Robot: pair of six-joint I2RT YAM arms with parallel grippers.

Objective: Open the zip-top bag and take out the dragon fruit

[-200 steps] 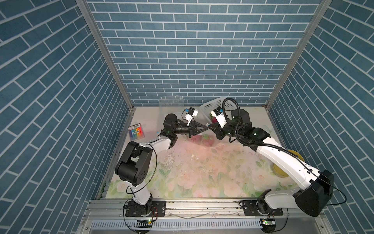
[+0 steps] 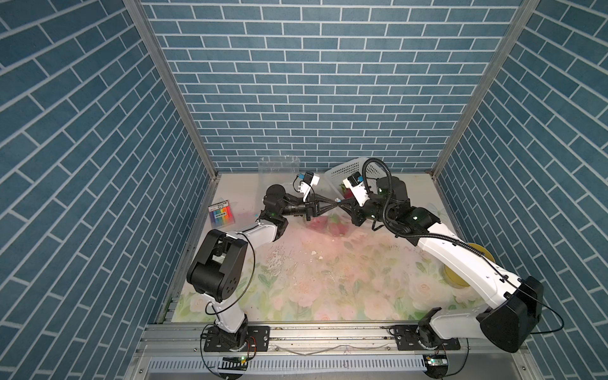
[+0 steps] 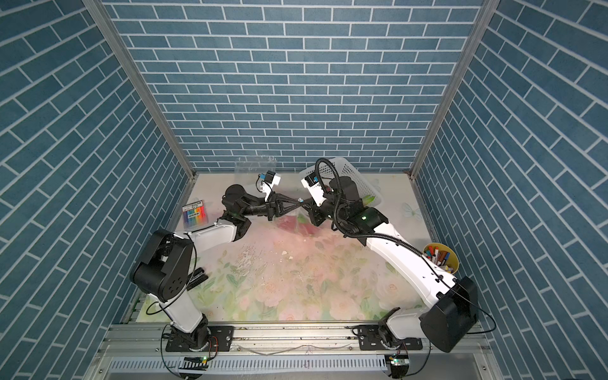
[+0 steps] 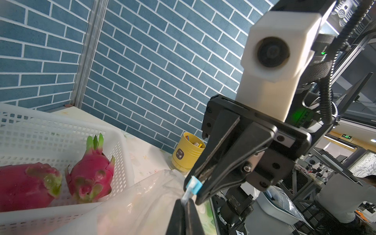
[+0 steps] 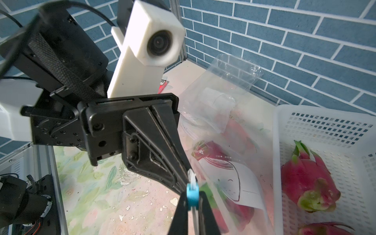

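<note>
In the right wrist view the clear bag [image 5: 252,184] stands with dragon fruit [image 5: 207,148] and a printed label inside, its top raised to a blue zip slider [image 5: 192,193]. My right gripper [image 2: 343,205] is shut on that slider at the bag's top. My left gripper [image 2: 330,206] meets it from the left, shut at the slider; what lies between its fingertips is hard to tell, as the slider and zip edge cover them in the left wrist view.
A white basket [image 4: 58,137] with dragon fruits [image 5: 309,180] stands behind the bag. A yellow bucket [image 4: 188,150] of pens is at the right, a marker box [image 2: 221,213] at the left. The front table is clear.
Very little differs; my left gripper and wrist have shifted very slightly upward, while the right arm holds still.
</note>
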